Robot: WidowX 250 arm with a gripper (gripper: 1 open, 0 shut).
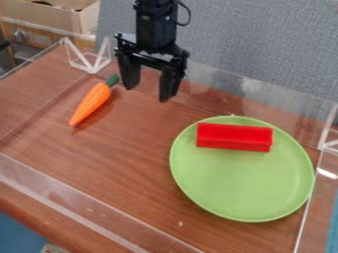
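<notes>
An orange carrot [90, 102] with a green top lies on the wooden surface at the left. A red block [234, 137] rests on the upper part of a green plate [242, 192] at the right. My black gripper [148, 86] hangs open above the surface toward the back, a little right of the carrot's top, with nothing between its fingers.
Clear low walls edge the wooden surface [119, 168]. White brackets [89, 61] stand at the back left and right edge. A box [50, 14] is behind at top left. The middle and front left are free.
</notes>
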